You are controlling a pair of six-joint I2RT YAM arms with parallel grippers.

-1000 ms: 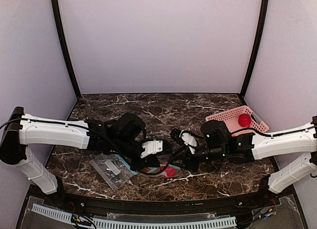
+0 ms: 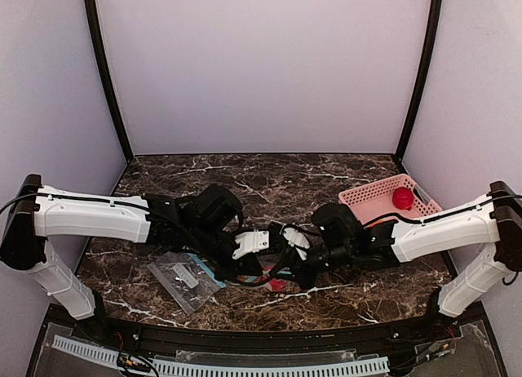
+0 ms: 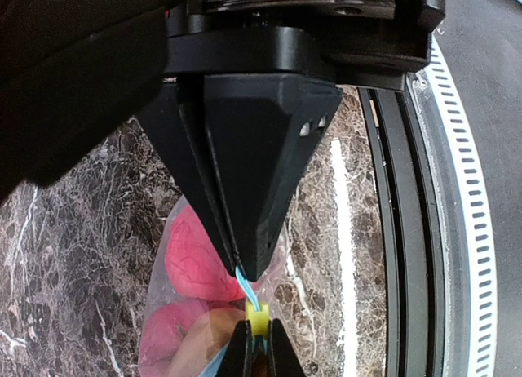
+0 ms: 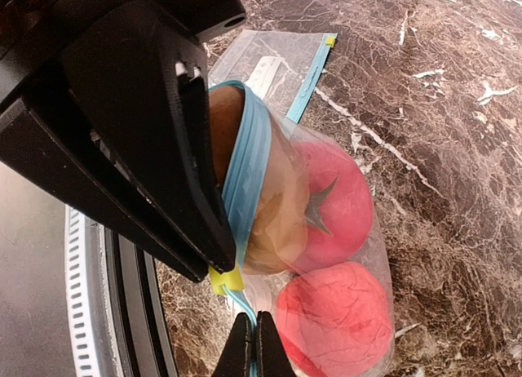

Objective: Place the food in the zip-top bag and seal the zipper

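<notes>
A filled zip bag [image 4: 342, 230] holds a tomato-like red item [image 4: 334, 197], a brownish item and a pink round item [image 4: 330, 316]. Its blue zipper [image 4: 249, 181] has a yellow slider [image 3: 257, 318]. In the left wrist view my left gripper is shut on the zipper by that slider. My right gripper is shut on the thin blue end of the zipper beyond the slider, close to the right of the left one.
A pink basket [image 2: 367, 191] with a red item [image 2: 402, 198] stands at the back right. An empty bag [image 2: 181, 283] lies front left. The back of the marble table is otherwise clear.
My right arm has moved left towards my left gripper, closing up to it over the filled bag. The left arm is nearly unmoved.
</notes>
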